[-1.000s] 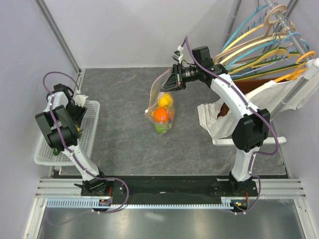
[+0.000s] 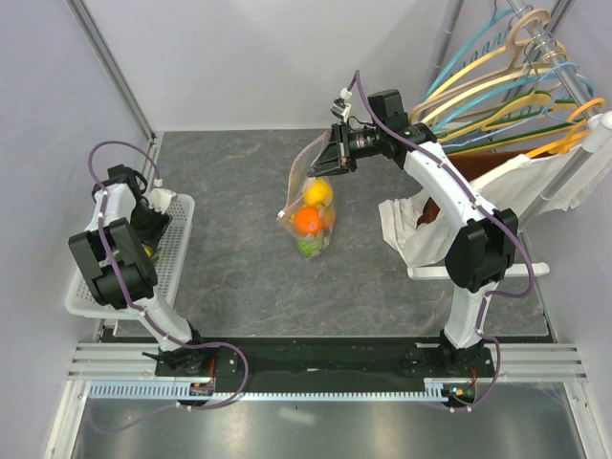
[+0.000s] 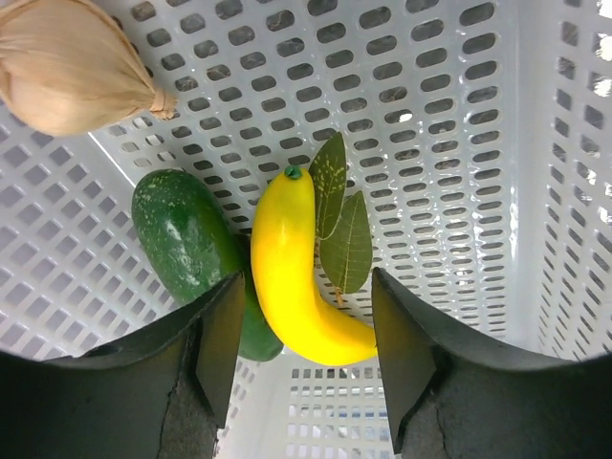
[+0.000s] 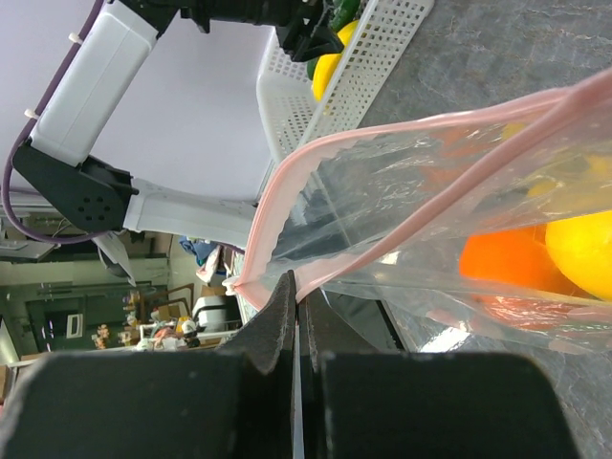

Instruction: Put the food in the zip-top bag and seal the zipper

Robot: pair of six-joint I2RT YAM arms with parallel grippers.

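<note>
My left gripper hangs low in the white basket (image 2: 177, 249), fingers apart over a yellow banana-shaped item (image 3: 287, 258); beside it lie a dark green cucumber (image 3: 177, 229), leaves (image 3: 344, 239) and a tan onion (image 3: 67, 67). At the centre stands a clear zip top bag (image 2: 287, 215) holding orange (image 2: 308, 220), yellow (image 2: 317, 193) and green (image 2: 310, 246) food. My right gripper is shut at the bag's pink-edged rim, which runs to its fingertips.
A rail of coloured hangers (image 2: 497, 86) with white cloth (image 2: 411, 229) fills the right side. The grey table (image 2: 229, 287) is clear between basket and bag.
My left arm has shifted slightly toward the front over the basket. The right arm and the bag have not moved.
</note>
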